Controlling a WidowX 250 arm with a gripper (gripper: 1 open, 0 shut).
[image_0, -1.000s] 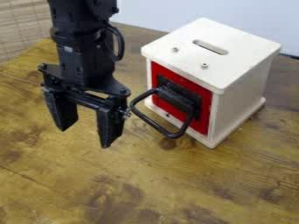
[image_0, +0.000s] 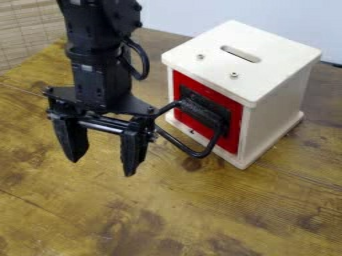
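Note:
My black gripper (image_0: 103, 145) hangs left of centre over the wooden table, its two fingers apart and empty. To its right stands a white wooden box (image_0: 267, 70) with a slot and two screws on top. Its front has a red panel (image_0: 229, 141) with a black fitting and a black looped handle (image_0: 199, 150) that sticks out toward the gripper. The handle is partly behind or beside the gripper's right side; whether they touch I cannot tell.
The wooden table (image_0: 160, 215) is clear in front and at the left. A woven mat (image_0: 27, 30) lies at the upper left edge, and a pale surface is behind the box.
My gripper has shifted slightly to the right and a little down, staying open. The box looks unmoved.

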